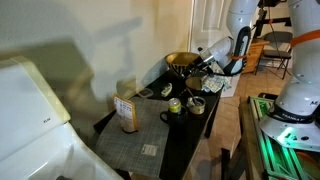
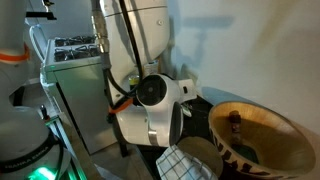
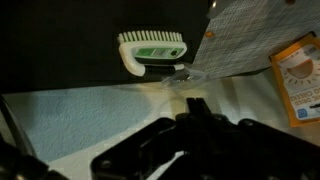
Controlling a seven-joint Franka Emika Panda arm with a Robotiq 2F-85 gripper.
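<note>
In exterior view 1 my gripper is over the far end of the dark counter, close to the large brown basket. A thin light stick-like thing rests in a small pot, apart from the gripper. In the wrist view the dark gripper is shut, with something pale and partly see-through past its fingertips; what it is stays unclear. A white brush with a green label lies on the black surface beyond. My gripper's tips are hidden in exterior view 2.
An orange packet lies at the right of the wrist view. A jar and a dark mug stand near the pot. A wide wooden basket and a checked cloth flank the arm. The grey mat has clear room.
</note>
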